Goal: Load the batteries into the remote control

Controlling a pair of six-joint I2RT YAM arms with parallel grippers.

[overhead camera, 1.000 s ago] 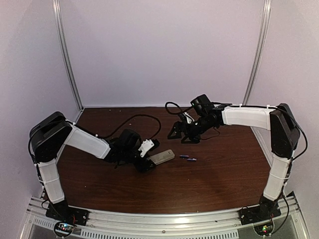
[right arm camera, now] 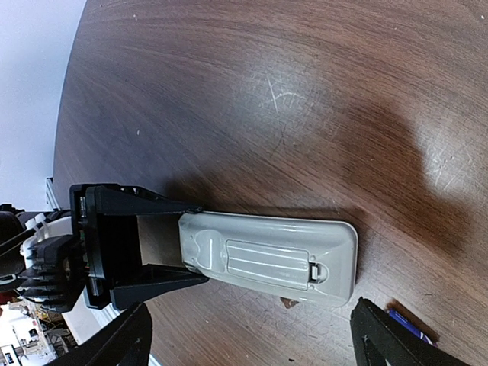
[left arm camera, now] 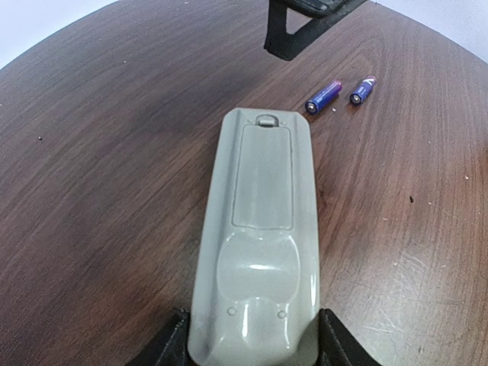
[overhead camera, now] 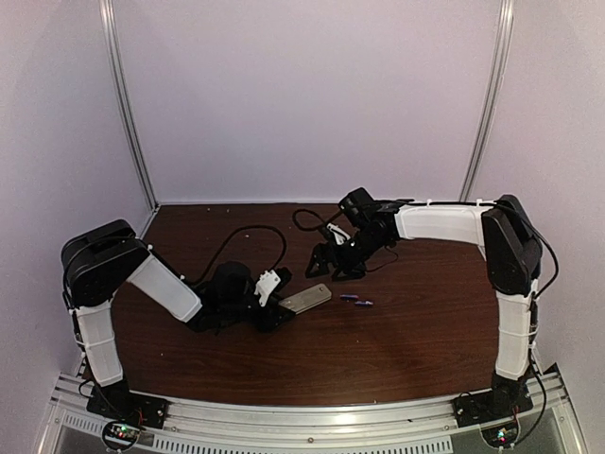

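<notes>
A grey remote control (left arm camera: 263, 267) lies back side up, its battery cover (left arm camera: 264, 177) closed. My left gripper is shut on the end of the remote away from the cover's latch (right arm camera: 314, 272). Two small blue-purple batteries (left arm camera: 324, 97) (overhead camera: 364, 304) lie side by side on the table, just past the latch end. Above and behind the remote hangs my right gripper, open and empty, its two fingers (right arm camera: 385, 339) wide apart. In the right wrist view one battery (right arm camera: 409, 325) is partly hidden by a finger.
The dark wooden table (overhead camera: 406, 355) is bare at the front and right. Pale walls (overhead camera: 302, 104) close off the back and sides. A metal rail (overhead camera: 312, 419) runs along the front edge.
My right gripper has moved left and slightly down in the top view, closer to the remote. The left arm has shifted a little at the remote's end. Remote and batteries look unmoved.
</notes>
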